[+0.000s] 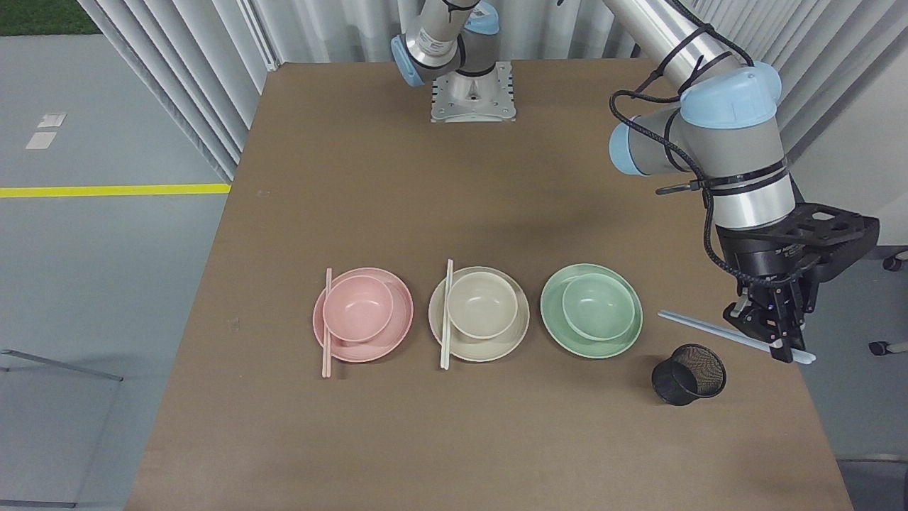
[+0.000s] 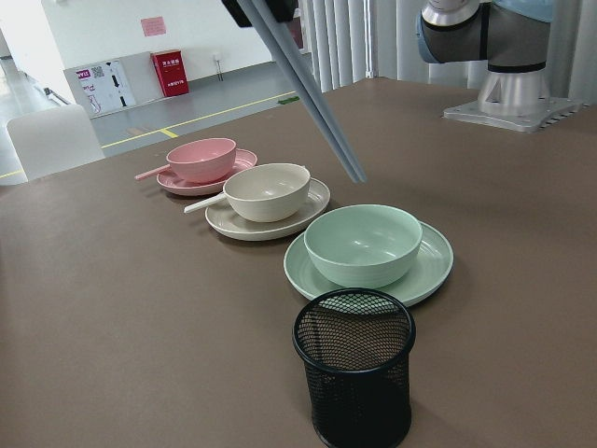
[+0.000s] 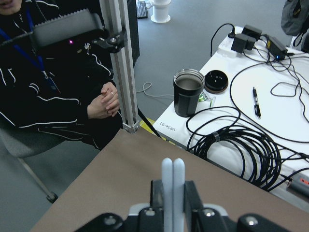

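My gripper (image 1: 774, 332) is at the table's right edge, shut on a pair of pale blue-grey chopsticks (image 1: 698, 323) that, in the left view, slant down over the table. In the wrist view their rounded ends (image 3: 178, 174) stand between the fingers. Green bowl and plate (image 1: 598, 305), cream bowl (image 1: 482, 304) with chopsticks (image 1: 447, 315), and pink bowl (image 1: 358, 308) with chopsticks (image 1: 328, 323) stand in a row, left of the gripper. A black mesh cup (image 1: 681, 379) stands upright below the gripper in the front view.
My own arm's base (image 1: 472, 106) is at the back. The table's front is clear. Beside the right edge, the wrist view shows a white desk (image 3: 260, 96) with cables, a tumbler (image 3: 187, 96) and a seated person (image 3: 58, 87).
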